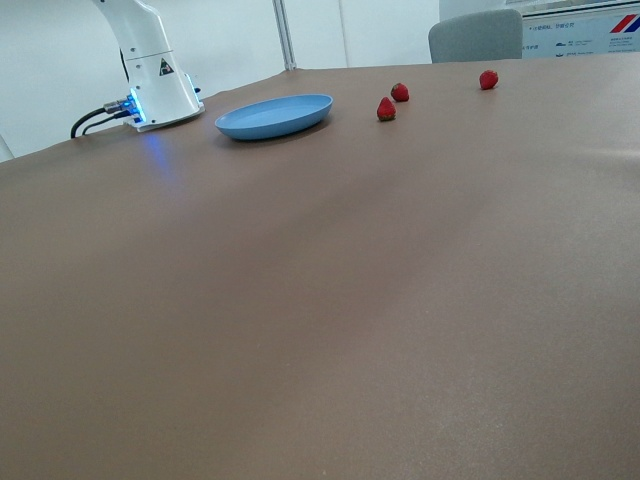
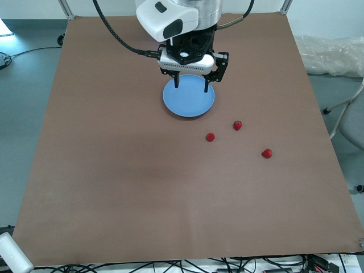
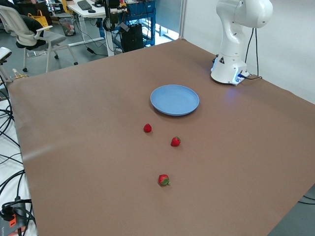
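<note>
My gripper [image 2: 191,87] hangs over the blue plate [image 2: 187,102] in the left view, fingers apart with nothing seen between them. Three strawberries lie loose on the brown table: one [image 2: 238,125] right of the plate, one [image 2: 210,137] nearer the front, one [image 2: 267,153] farther right. The plate also shows empty in the top view [image 1: 274,117] and the right view [image 3: 174,100], where the gripper is out of sight.
The brown tabletop [image 2: 142,187] is otherwise clear. Cables run along its front edge, a grey chair [image 2: 352,119] stands beyond the right edge, and the arm's white base [image 3: 229,69] sits on the table.
</note>
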